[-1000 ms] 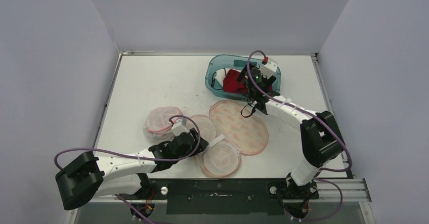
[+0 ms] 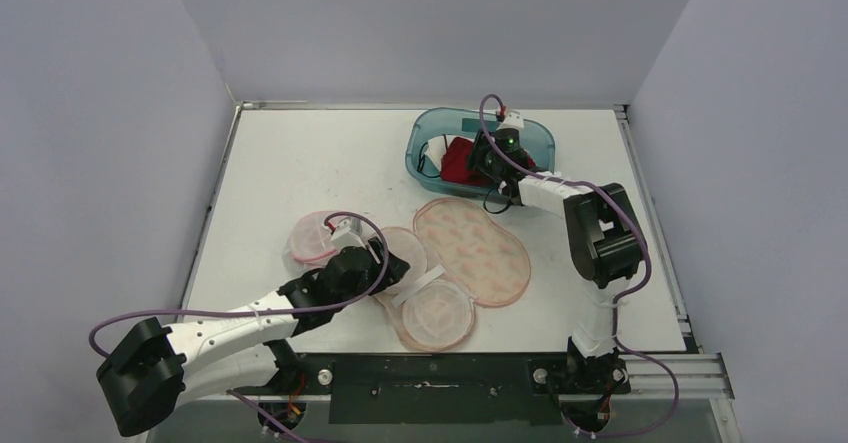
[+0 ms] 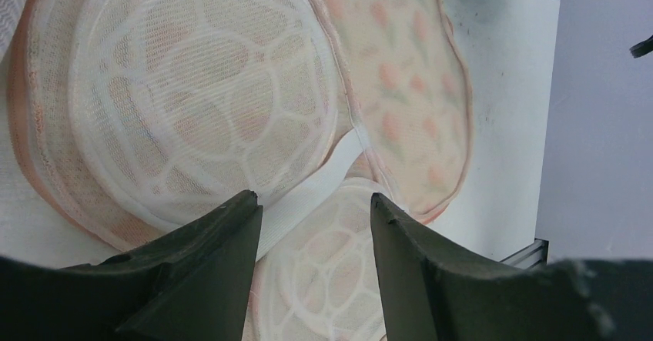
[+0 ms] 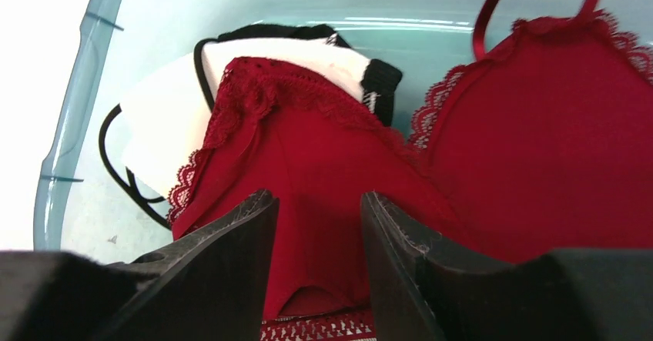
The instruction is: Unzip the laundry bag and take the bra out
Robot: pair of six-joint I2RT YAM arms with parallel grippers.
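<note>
A red lace-trimmed bra (image 4: 331,156) lies in the teal basin (image 2: 413,153), partly over a white bra with black straps (image 4: 165,110). My right gripper is open just above the red bra, its fingers on either side of one cup; whether they touch the fabric I cannot tell. Over the mesh laundry bags, my left gripper stands open with nothing between its fingers. Beneath it are a round white-patterned mesh bag (image 3: 208,102) and a white strip (image 3: 304,198). A floral mesh bag (image 2: 470,248) lies flat to the right.
Another round mesh bag (image 2: 315,235) with a pink edge sits left, partly hidden by the left arm. A smaller round mesh panel (image 2: 438,315) lies near the front edge. The table's back left is bare.
My right gripper has come down nearer the red bra. The left gripper has shifted slightly over the mesh bags.
</note>
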